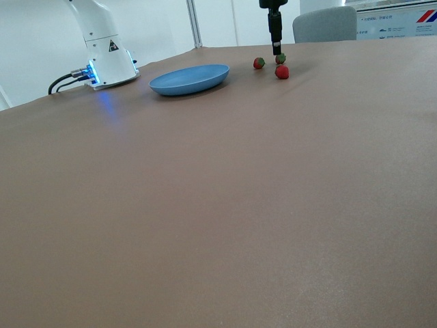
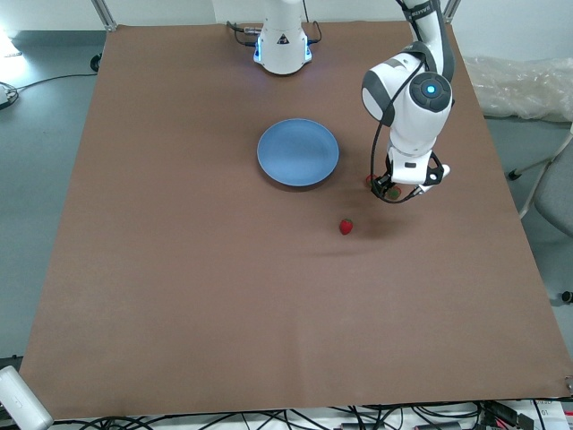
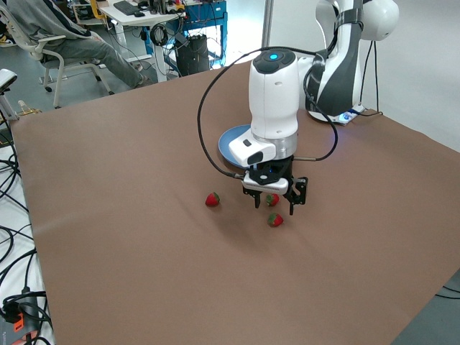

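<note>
A blue plate (image 2: pixel 298 151) (image 1: pixel 188 79) lies on the brown table (image 2: pixel 224 287). Three strawberries are near it: one (image 2: pixel 346 227) (image 3: pixel 213 200) right of the plate toward the front, another (image 1: pixel 259 63) (image 3: pixel 272 199), and a third (image 1: pixel 280 59) (image 3: pixel 275 220), the latter two partly hidden under my gripper in the left view. My gripper (image 3: pixel 274 203) hangs just above these two strawberries; in the right view its fingers stand apart, open, with a strawberry seen between them.
The white robot base (image 2: pixel 282 49) stands at the back with cables. A grey chair (image 2: pixel 557 184) is beside the table's right edge. Cables crowd the front edge. The front half of the table is otherwise clear.
</note>
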